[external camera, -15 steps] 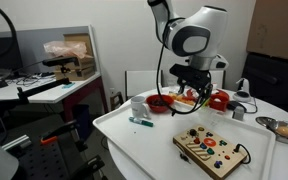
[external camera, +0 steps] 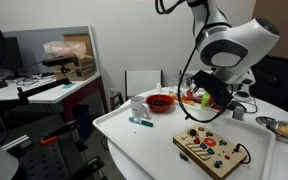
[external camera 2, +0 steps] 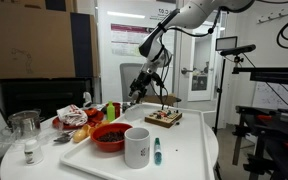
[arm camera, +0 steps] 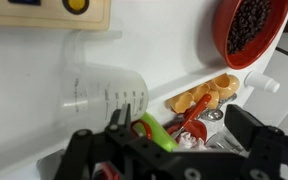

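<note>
My gripper [external camera: 220, 88] hangs over the far right part of the white table, behind the wooden board [external camera: 212, 151] with its round coloured pieces. In the wrist view its dark fingers [arm camera: 86, 148] stand open, with nothing seen held between them. Beyond them lies a clear, see-through container [arm camera: 112, 88]. A green item [arm camera: 160, 134] and orange and red pieces show near the fingers. The red bowl [arm camera: 252, 28] of dark beans is at the upper right, apart from the gripper.
A white mug [external camera 2: 137, 147] and a teal marker [external camera 2: 158, 156] stand near the red bowl. Metal pans [external camera: 282, 128] are at the right edge. Clutter crowds the table's back; the front left surface is bare.
In exterior view 1 the arm has swung to the right, carrying the gripper from near the red bowl to above the back right clutter. The table objects look unmoved.
</note>
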